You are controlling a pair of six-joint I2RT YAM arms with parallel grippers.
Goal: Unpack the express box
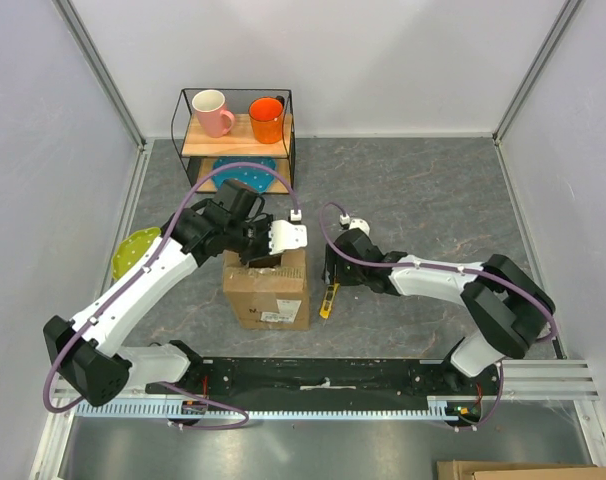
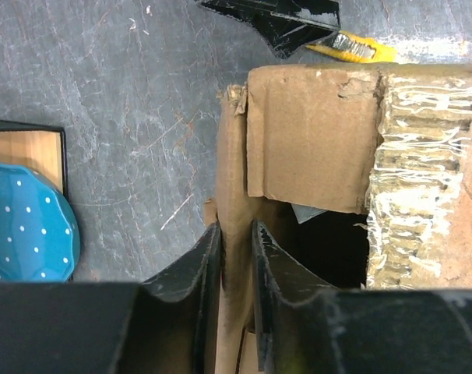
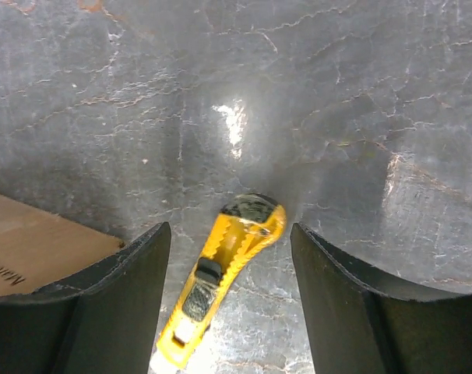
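The cardboard box point(image 1: 266, 305) stands near the front middle, its top cut partly open with torn tape point(image 2: 415, 179) and a dark opening. My left gripper point(image 1: 251, 252) is at its top; in the left wrist view the fingers point(image 2: 193, 273) straddle an upright flap edge, but whether they grip it is unclear. A yellow box cutter point(image 3: 220, 265) lies on the table right of the box. My right gripper is open just above the cutter's end, one finger either side in the right wrist view.
A two-tier rack point(image 1: 238, 130) with two mugs and a blue dotted dish point(image 2: 26, 226) stands behind the box. A green dish point(image 1: 133, 248) lies at left. The table's back right is clear.
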